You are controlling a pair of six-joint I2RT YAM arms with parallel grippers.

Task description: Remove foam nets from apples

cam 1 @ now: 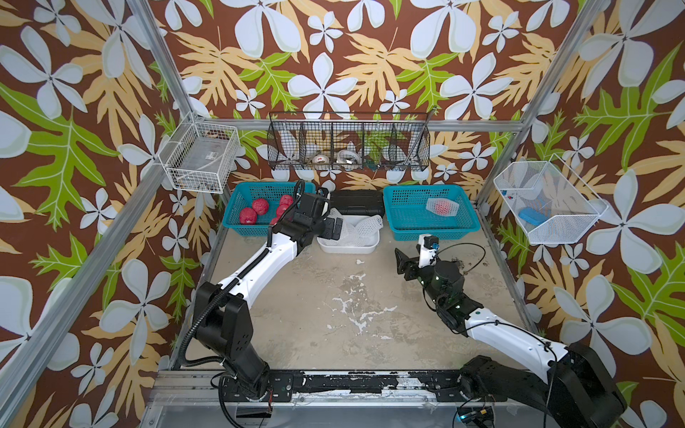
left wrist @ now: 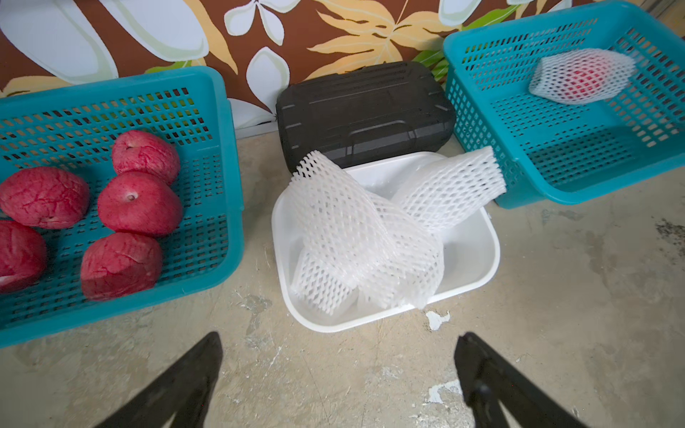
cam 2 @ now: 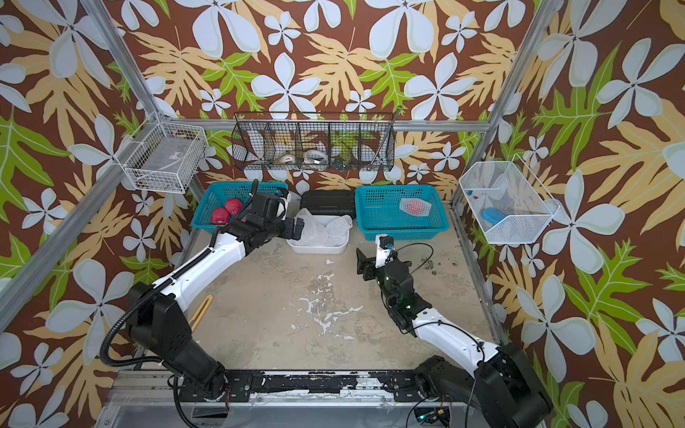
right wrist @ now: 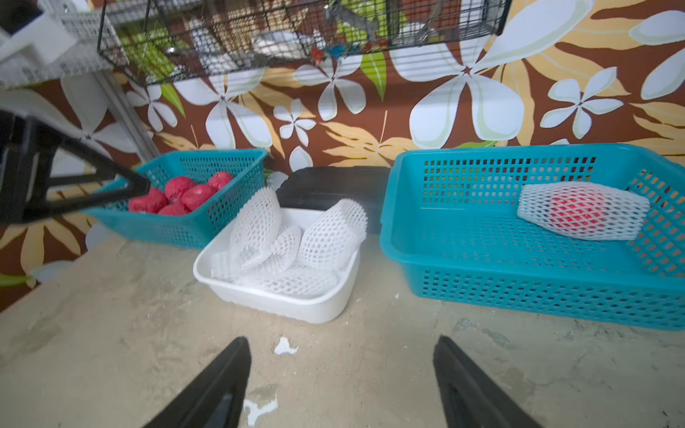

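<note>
Several bare red apples [left wrist: 140, 204] lie in the left teal basket [left wrist: 229, 207]. Loose white foam nets [left wrist: 349, 228] fill the white tub [left wrist: 492, 249], some poking over its rim. One apple still wrapped in its net [right wrist: 581, 209] rests in the right teal basket [right wrist: 499, 267]. My left gripper is open and empty, above the table just in front of the tub. Over bare table, in front of the right basket, my right gripper has its fingers apart and nothing between them.
Behind the tub sits a black case [left wrist: 364, 110]. A wire rack [cam 1: 348, 144] hangs on the back wall, with white wire baskets [cam 1: 202, 157] on the sides. The middle of the table is clear.
</note>
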